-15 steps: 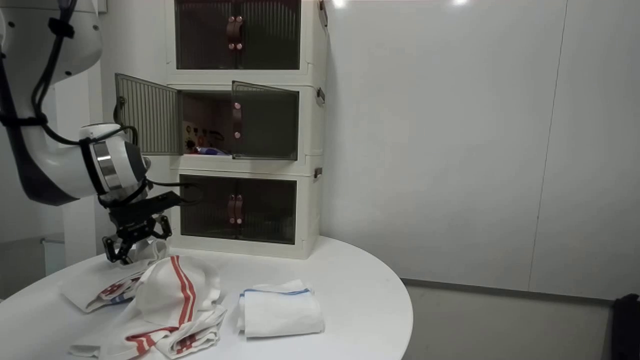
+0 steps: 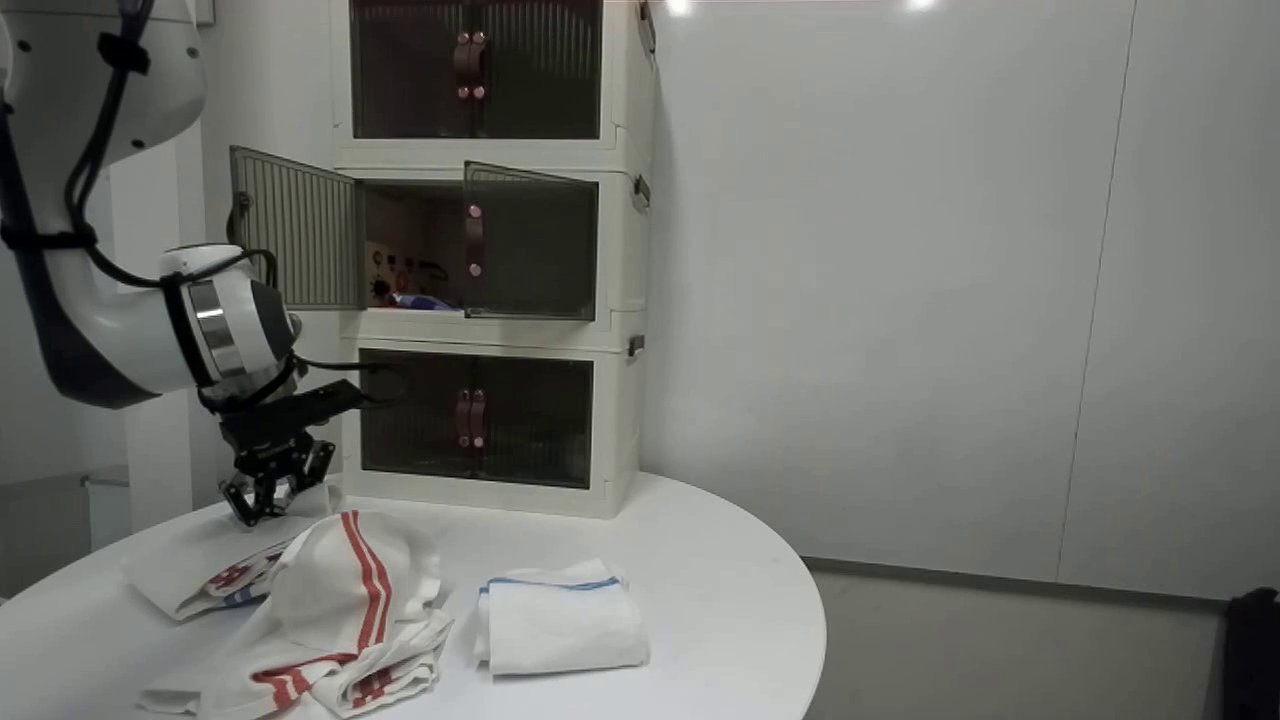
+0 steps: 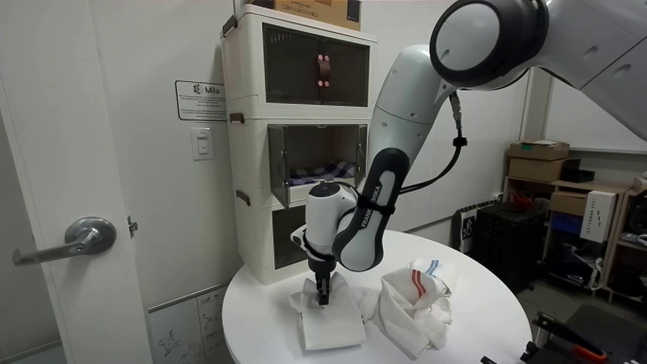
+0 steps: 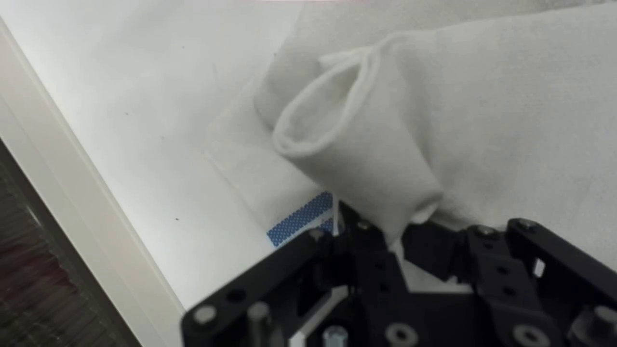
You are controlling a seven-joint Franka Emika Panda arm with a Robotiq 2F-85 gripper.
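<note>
A white cloth (image 3: 333, 327) lies folded flat on the table near the cabinet, with red and blue marks on one edge. My gripper points down at its cabinet-side part and is shut on a pinched fold (image 4: 370, 156) of it. That fold stands up as a loop before the fingers; the rest of the cloth still rests on the table. In the wrist view a blue-striped corner (image 4: 301, 222) shows left of the fingers. Beside it sits a crumpled red-striped towel (image 2: 348, 600). Farther right is a neatly folded blue-striped towel (image 2: 564, 630).
The white stacked cabinet (image 2: 618, 432) stands close by at the table's back. Both doors of its middle compartment hang open, with a dark patterned cloth (image 3: 321, 173) inside. Bare tabletop (image 2: 732, 576) shows at the right.
The gripper's fingers have drawn together on the white cloth, bunching up a fold between them. The arm has stayed nearly in place, and the other towels have not moved.
</note>
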